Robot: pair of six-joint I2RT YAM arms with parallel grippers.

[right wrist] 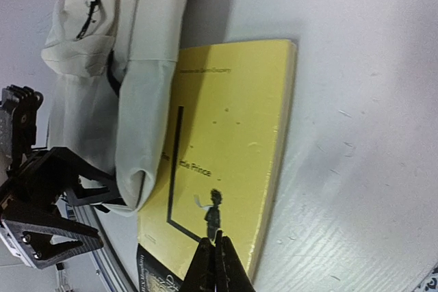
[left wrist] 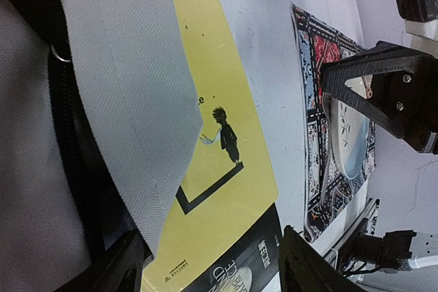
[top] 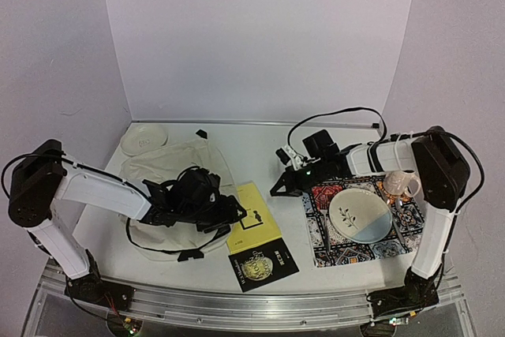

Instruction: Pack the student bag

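Note:
A pale cream bag [top: 170,165] lies on the left of the table, its edge flap [left wrist: 133,94] folded over one side of the yellow book [top: 251,215]. This "Little Prince" book [right wrist: 226,141] is flat, its lower end against or over the black book [top: 264,264]; which one I cannot tell. My left gripper stands open at the bag's mouth, the flap's lower corner close to its left finger. Right of the yellow book, my right gripper is shut, fingertips together and nothing between them.
A patterned placemat [top: 322,254] with a plate [top: 359,215], cutlery and a pink-white mug [top: 397,183] covers the right side. At the back left sits a white dish [top: 144,140]. Bare table lies behind and right of the yellow book.

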